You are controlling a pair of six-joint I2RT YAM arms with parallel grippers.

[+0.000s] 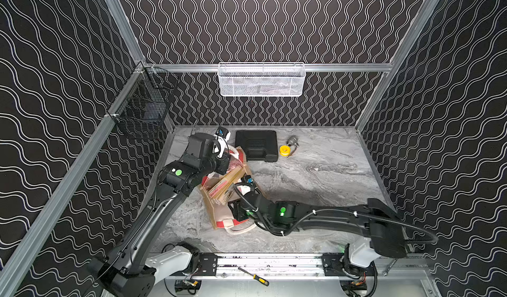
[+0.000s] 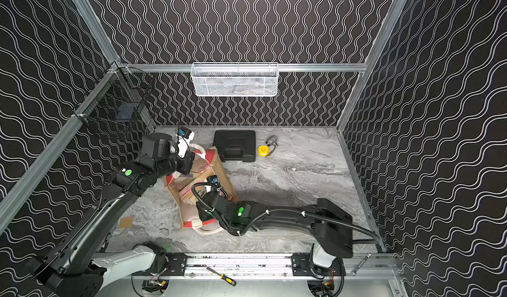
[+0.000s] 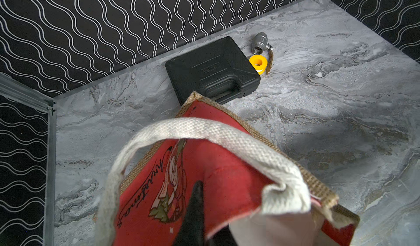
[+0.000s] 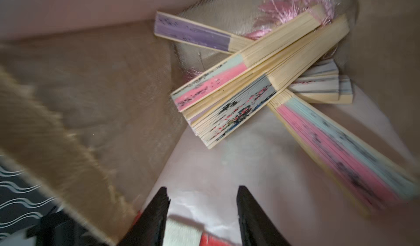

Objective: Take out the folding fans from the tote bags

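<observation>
A tan tote bag [image 1: 215,211] with red panels and white handles lies open on the left part of the table. Several folding fans [image 1: 226,184] are inside it; in the right wrist view, wooden fans [image 4: 245,108] with pink, grey and purple ends lie crossed over each other, pink tassels beyond. My left gripper is shut on the bag's red wall near the rim, one finger on each side of the cloth. My right gripper reaches in at the bag's mouth, its fingers apart and nothing between them, short of the fans.
Behind the bag is a black case [image 1: 256,145], with a yellow tape roll [image 1: 284,150] and a metal fitting [image 1: 292,140] to its right. A white mesh basket [image 1: 261,80] hangs on the back wall. The table's right side is clear.
</observation>
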